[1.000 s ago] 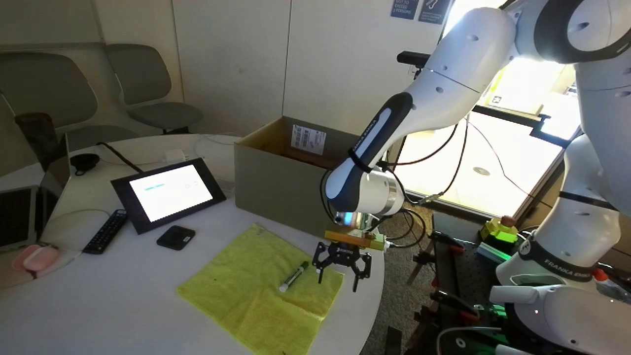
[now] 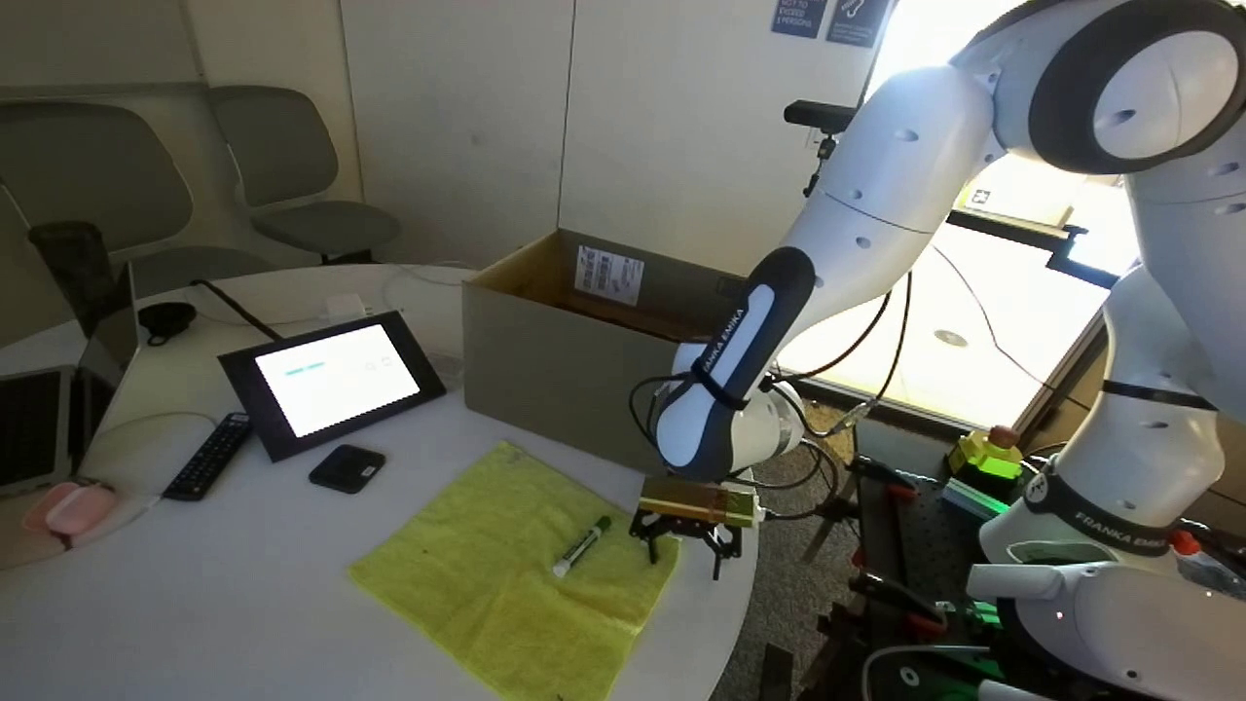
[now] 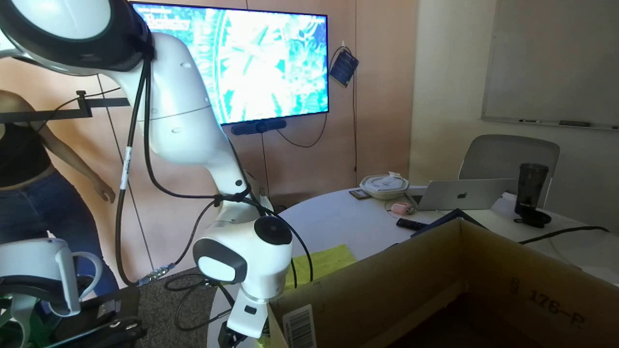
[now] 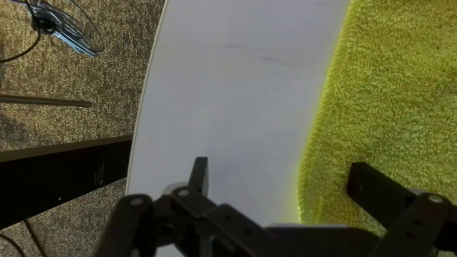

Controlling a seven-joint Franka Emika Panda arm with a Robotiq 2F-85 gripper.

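A yellow cloth (image 2: 479, 561) lies spread on the white table, with a green and white marker (image 2: 580, 547) resting on it. My gripper (image 2: 685, 561) stands open just right of the marker, low over the cloth's right corner. In the wrist view one finger (image 4: 200, 173) is over bare table and the other finger (image 4: 364, 184) is over the yellow cloth (image 4: 394, 94). Only the cloth's edge and bare table show between them, and the marker is out of that view. The second exterior view hides the fingertips behind the box.
An open cardboard box (image 2: 561, 374) stands close behind the gripper. The round table's edge (image 2: 738, 631) is just to the right. A tablet display (image 2: 339, 380), a remote (image 2: 210, 456) and a small black device (image 2: 347, 467) lie farther left. Bare tabletop (image 2: 269, 608) surrounds the cloth's left side.
The arm has come down toward the table and the gripper has turned and tilted, its fingers now slightly lower and farther right. The marker, cloth and box have stayed put.
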